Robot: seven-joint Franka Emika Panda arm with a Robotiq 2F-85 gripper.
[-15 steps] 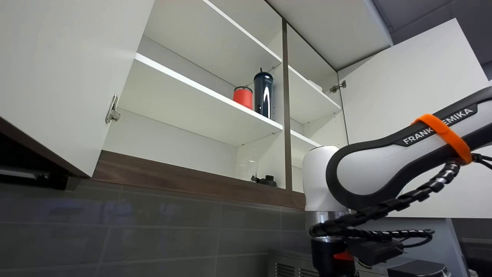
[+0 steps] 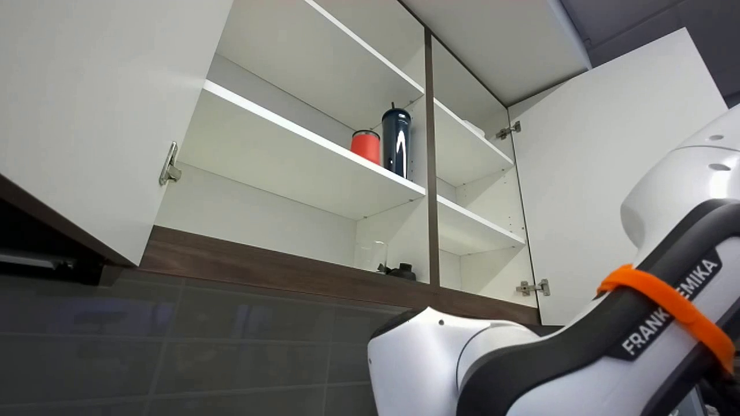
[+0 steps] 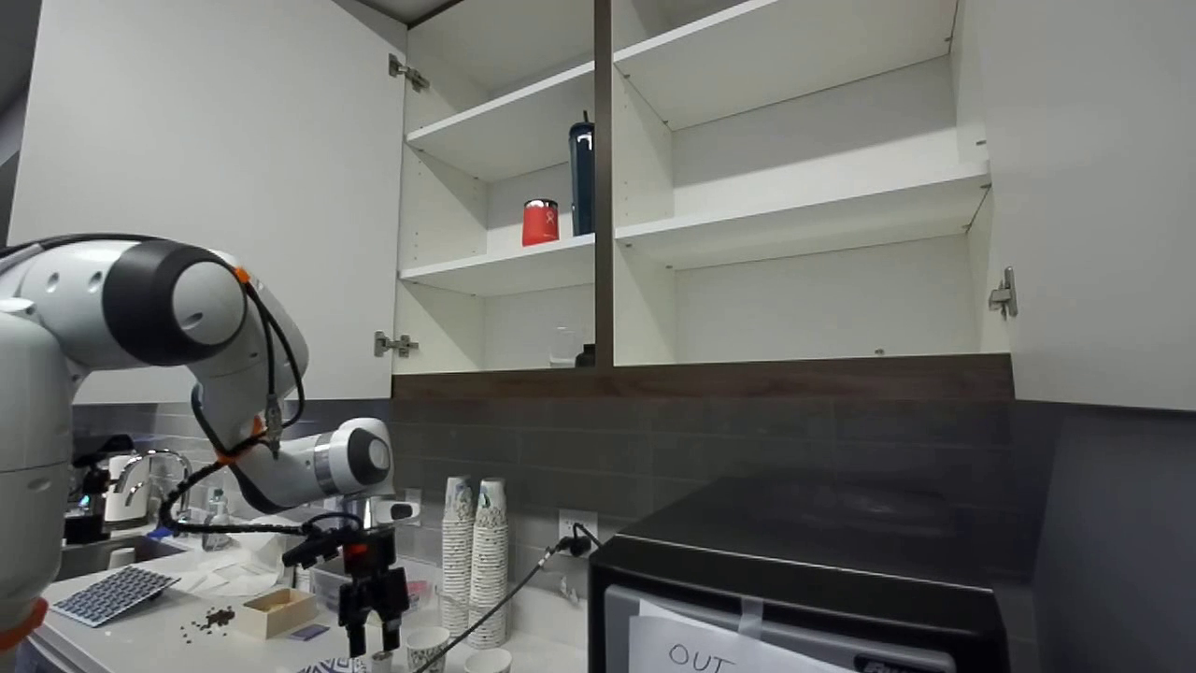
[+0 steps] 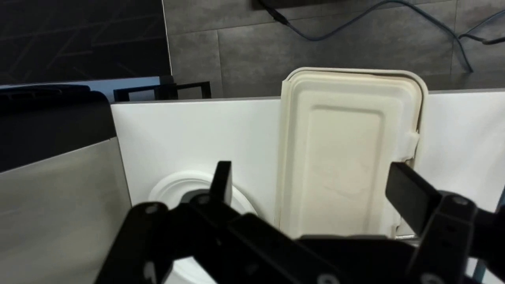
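Pointing down over the white counter (image 4: pixel 203 127), my gripper is open, its fingers wide apart with nothing between them. Beneath it in the wrist view lies a beige lidded container (image 4: pixel 338 142), apparently below the fingertips rather than between them. To its left a white plate (image 4: pixel 184 182) is partly hidden by a finger. Exterior view 2 has the gripper (image 3: pixel 375 641) low at the bottom, near the paper cups. A red tumbler (image 3: pixel 540 222) and a tall dark blue tumbler (image 3: pixel 583 179) stand side by side on a cabinet shelf.
Stacks of paper cups (image 3: pixel 490 555) stand near the gripper, a black cable running past them. A black appliance (image 3: pixel 807 538) fills the counter's right side. Both cabinet doors (image 2: pixel 617 180) hang open; the shelves are mostly bare. A clear cup (image 2: pixel 372 254) stands at the cabinet bottom.
In exterior view 1 the arm has dropped and swung; its wrist and dark gripper mount, visible before at the lower right, have left the frame. The cabinet items have not moved.
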